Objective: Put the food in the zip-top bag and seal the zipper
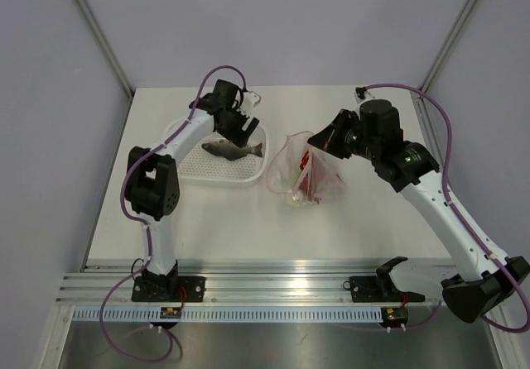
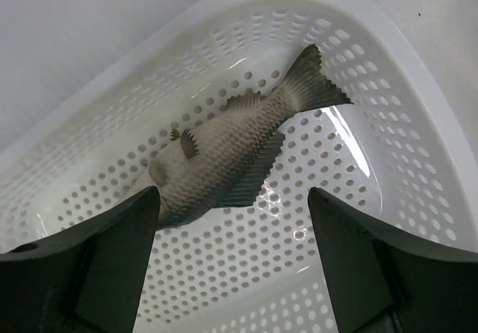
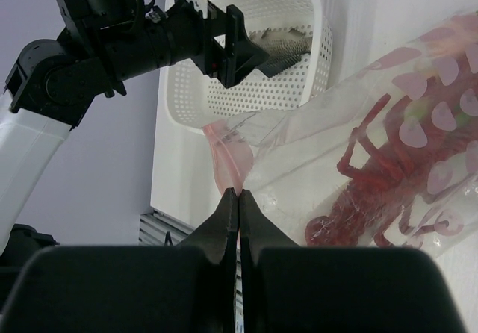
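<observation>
A grey toy fish (image 1: pixel 232 150) lies in the white perforated basket (image 1: pixel 219 179), its tail toward the right side. My left gripper (image 1: pixel 243 129) is over the basket, beside the fish in the top view. In the left wrist view its fingers (image 2: pixel 123 251) stand wide apart above the fish (image 2: pixel 216 154), nothing between them. The clear zip top bag (image 1: pixel 286 170), patterned in pink, lies right of the basket with a red lobster-like food (image 3: pixel 373 191) inside. At its upper edge my right gripper is shut, the bag's thin pink film (image 3: pixel 228 157) gathered at its fingertips.
The basket's rim (image 3: pixel 317 42) stands between the fish and the bag. White table (image 1: pixel 224 228) is clear in front of both and at the far right. The left arm (image 3: pixel 127 60) reaches across the basket's left side.
</observation>
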